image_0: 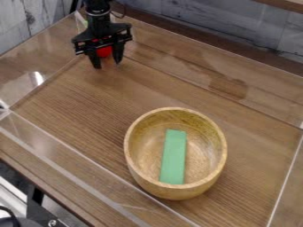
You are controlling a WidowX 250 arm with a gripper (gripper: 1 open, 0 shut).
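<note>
My black gripper (102,50) is at the top left of the table, its fingers pointing down around a small red object (104,51). Whether the fingers touch or grip it is too small to tell. A yellow bowl (147,167) sits at the lower middle right with a green rectangular block (174,152) lying in it.
The wooden table (95,115) is mostly bare between the gripper and the bowl and to the right. A wall runs along the upper left edge, and a wooden ledge (272,7) is at the top right.
</note>
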